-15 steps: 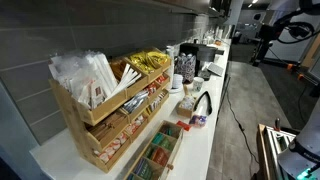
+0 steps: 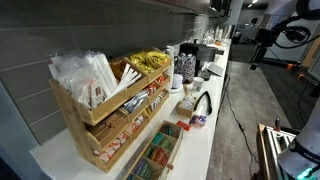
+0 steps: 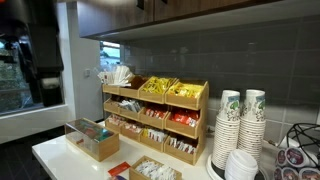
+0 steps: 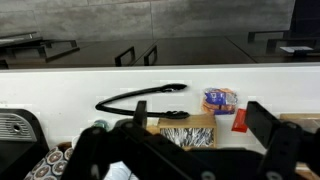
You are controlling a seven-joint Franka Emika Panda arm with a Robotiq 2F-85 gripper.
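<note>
My gripper is open, its two dark fingers wide apart with nothing between them. It hangs above the white counter, as the wrist view shows. Below it lie black tongs (image 4: 142,97), a small wooden box (image 4: 203,121) with white-and-dark contents, a colourful snack packet (image 4: 219,101) and a red packet (image 4: 240,121). In exterior view 1 the gripper (image 2: 257,55) appears high at the upper right, clear of the counter; the tongs (image 2: 209,103) and the snack packet (image 2: 198,121) rest on the countertop.
A tiered wooden rack (image 3: 145,123) of condiment packets stands against the wall, with stacked paper cups (image 3: 226,130) to its right. A divided open tray (image 2: 157,157) sits in front of the rack. Bare counter (image 2: 201,150) lies along the front edge.
</note>
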